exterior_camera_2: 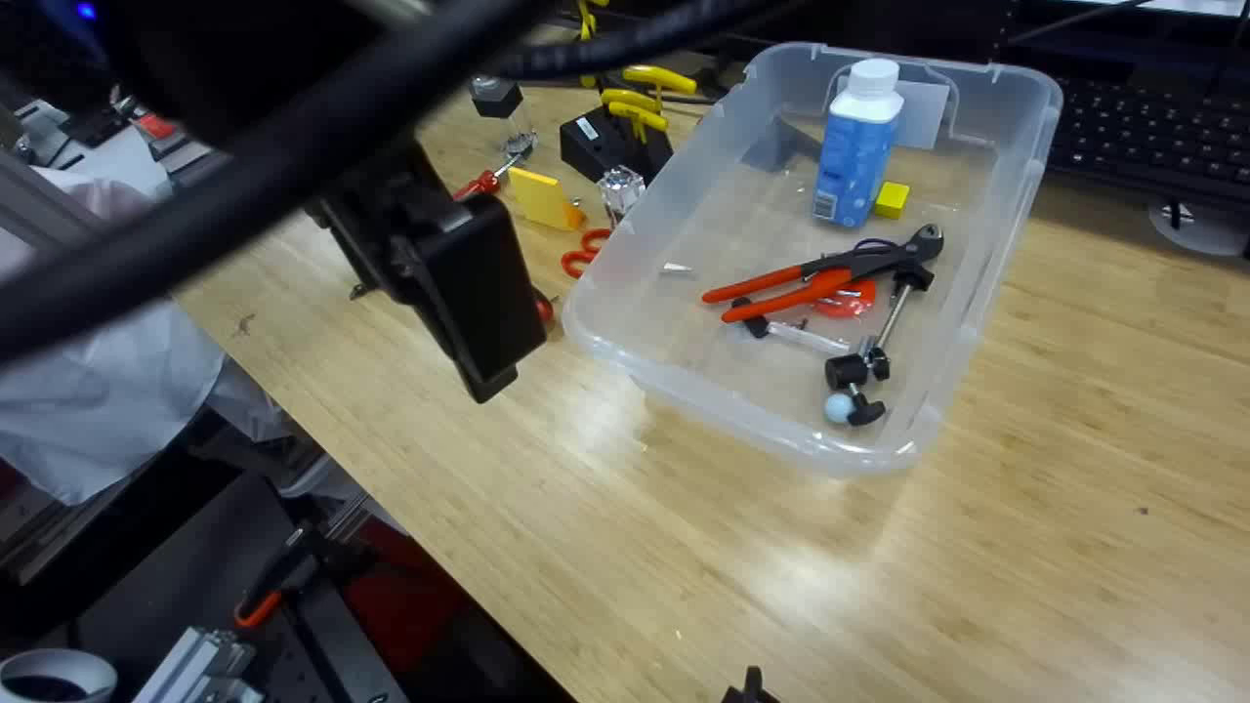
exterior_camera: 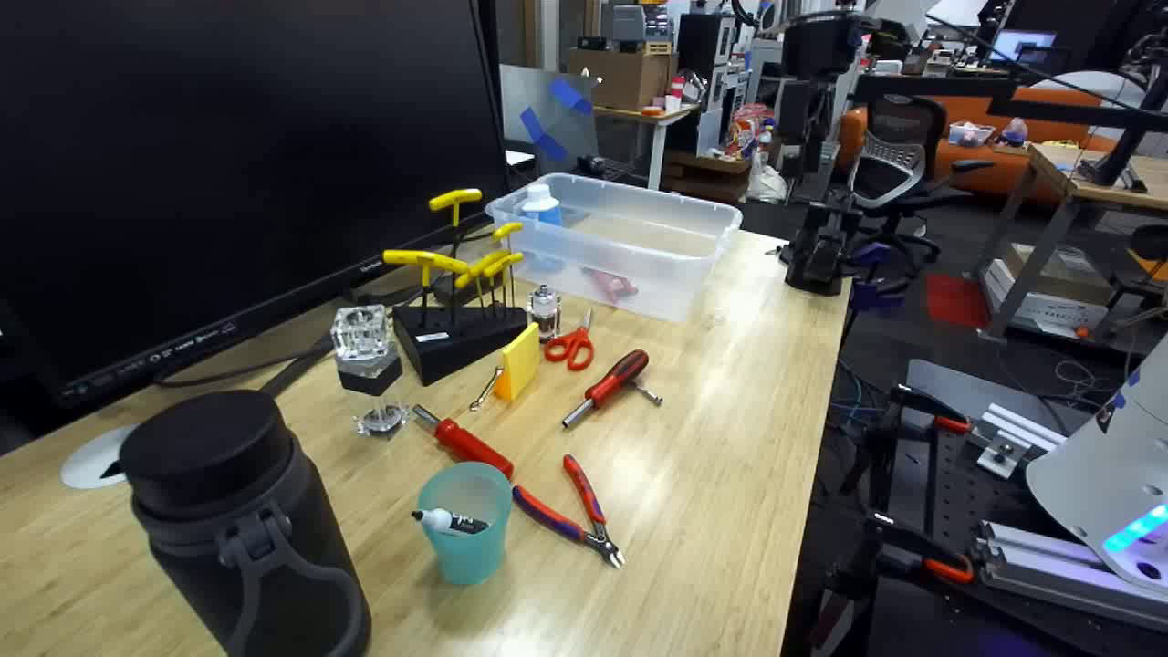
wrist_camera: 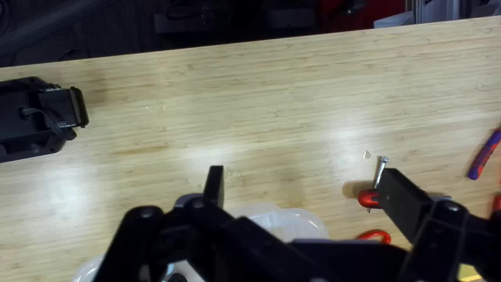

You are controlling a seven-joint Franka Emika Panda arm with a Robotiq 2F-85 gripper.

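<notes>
My gripper is open over the wooden table, with nothing between its widely parted fingers; one black finger [wrist_camera: 214, 185] stands left, the other lies at the right. In exterior view 2 the black gripper hangs left of the clear plastic bin [exterior_camera_2: 750, 410], above the tabletop. Inside the bin are a blue bottle [exterior_camera_2: 853, 146] with a white cap, red-handled pliers [exterior_camera_2: 779, 287], a small yellow block [exterior_camera_2: 891, 199] and black-knobbed hardware [exterior_camera_2: 850, 370]. A red screwdriver [exterior_camera: 624, 372] and red scissors [exterior_camera: 571, 349] lie outside it; the wrist view shows both partly hidden by the right finger.
Cutters [exterior_camera: 547, 515], another red screwdriver [exterior_camera: 471, 447], a teal cup [exterior_camera: 471, 553] holding a marker, a black bottle [exterior_camera: 246, 526] and a yellow-handled hex key stand [exterior_camera: 454, 334] occupy the table. A monitor [exterior_camera: 241, 142] borders the back. Bare tabletop shows along the front edge.
</notes>
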